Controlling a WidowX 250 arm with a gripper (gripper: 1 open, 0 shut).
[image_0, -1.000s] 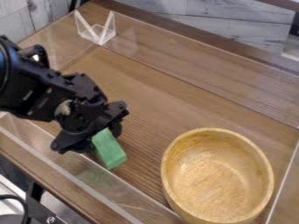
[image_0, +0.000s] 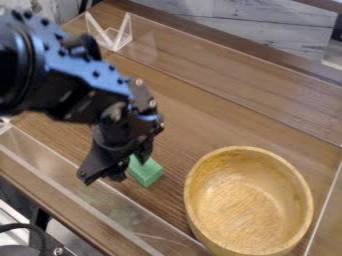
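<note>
My gripper (image_0: 118, 160) reaches down from the left over the wooden table, its dark fingers at a small green block (image_0: 146, 170). The block lies partly behind the fingers, left of the yellow bowl. Whether the fingers are closed on it is not clear from this view.
A large yellow bowl (image_0: 249, 200) fills the lower right. A clear V-shaped stand (image_0: 110, 35) sits at the back left. The middle and back of the table (image_0: 227, 100) are otherwise clear. A clear edge strip runs along the front left.
The arm has risen and shifted, with the gripper's tip now a little higher. The green block appears slightly farther back and right than a second ago.
</note>
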